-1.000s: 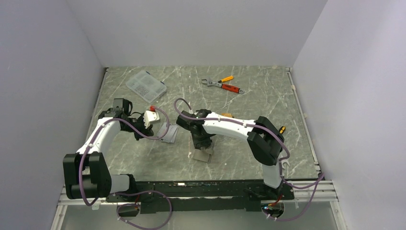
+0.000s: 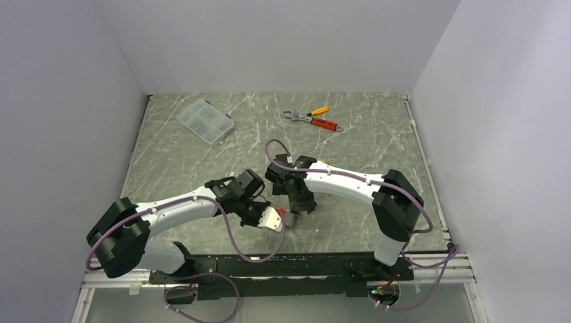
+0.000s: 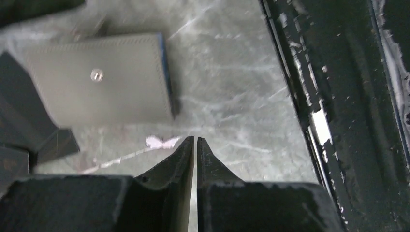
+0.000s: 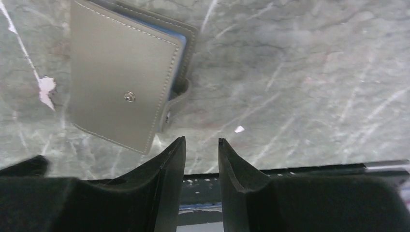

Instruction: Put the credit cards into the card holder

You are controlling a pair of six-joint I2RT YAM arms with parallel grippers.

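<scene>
The grey card holder (image 3: 104, 87) lies on the table in front of both arms, its snap button (image 4: 129, 96) facing up. A blue edge (image 4: 162, 29) shows along its open side. Beside the holder, my left gripper has a narrow gap between its fingertips and nothing in it. My right gripper stands open and empty, clear of the holder's corner. In the top view only a bit of the holder (image 2: 290, 220) peeks out between the two arms. Loose cards cannot be made out there; the left arm covers part of the table.
A clear compartment box (image 2: 205, 121) sits at the back left. Red-handled pliers (image 2: 326, 124) and a yellow-handled tool (image 2: 318, 111) lie at the back. The table's front edge (image 3: 295, 77) runs close to the holder. Both grippers are very near each other.
My left arm has swung right and forward, past where a pile of pale cards lay, to the card holder. My right gripper has shifted slightly right, off the holder's top.
</scene>
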